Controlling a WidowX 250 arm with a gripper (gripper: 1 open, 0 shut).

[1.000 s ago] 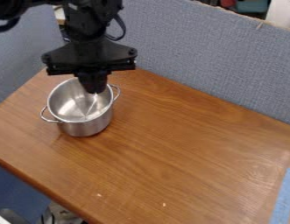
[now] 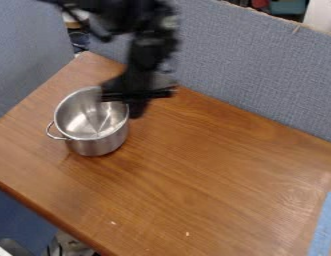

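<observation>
A steel pot (image 2: 90, 135) with wire handles stands on the left part of the wooden table. The black gripper (image 2: 134, 95) is strongly motion-blurred above and just beyond the pot's back right rim; its fingers and whether anything is between them cannot be made out.
The wooden table (image 2: 221, 180) is clear to the right and front of the pot. Grey padded panels (image 2: 248, 80) border the back and left. A blue strip (image 2: 320, 225) lies at the right edge.
The arm has moved right and is now blurred, its lower end off the pot's middle. The pot looks to be in the same place.
</observation>
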